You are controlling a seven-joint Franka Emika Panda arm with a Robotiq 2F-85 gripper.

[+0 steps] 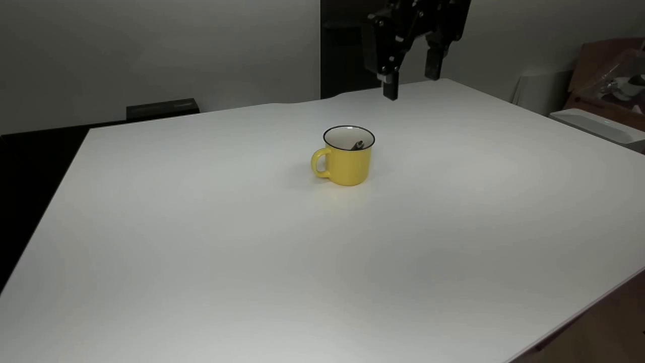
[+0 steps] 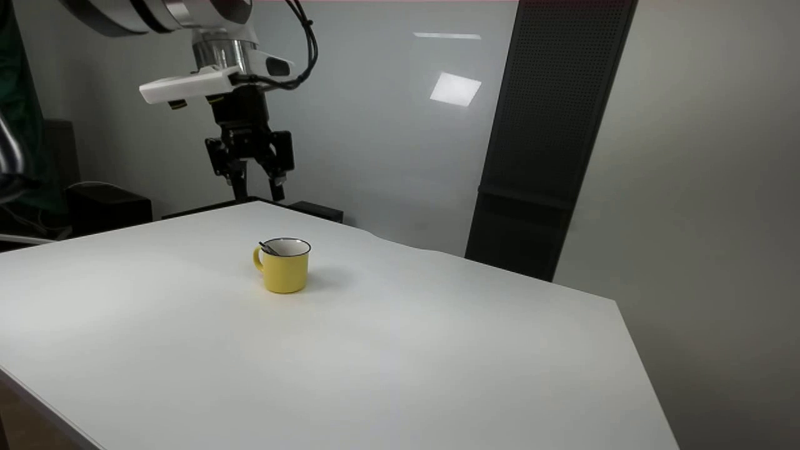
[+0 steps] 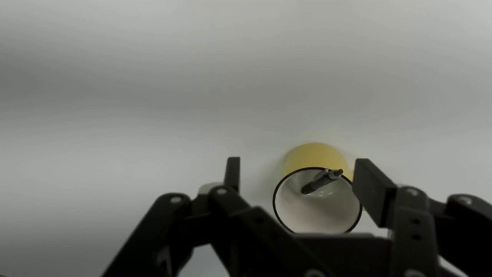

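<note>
A yellow mug [image 1: 347, 166] with a dark rim and white inside stands upright on the white table. Inside it leans a dark pen [image 3: 323, 181], its upper end near the rim. My gripper [image 1: 412, 78] hangs in the air above the table, higher than the mug and apart from it. Its fingers are spread with nothing between them in exterior view 1. From the wrist, the mug [image 3: 318, 203] shows below, partly covered by the gripper's black linkage. In exterior view 2, the gripper [image 2: 259, 194] is up behind the mug [image 2: 285, 271].
The white table [image 1: 211, 254] is otherwise bare, with free room all round the mug. A white tray [image 1: 598, 126] and a brown box [image 1: 604, 66] lie past its right edge. A black box [image 1: 162, 110] is behind the far left edge.
</note>
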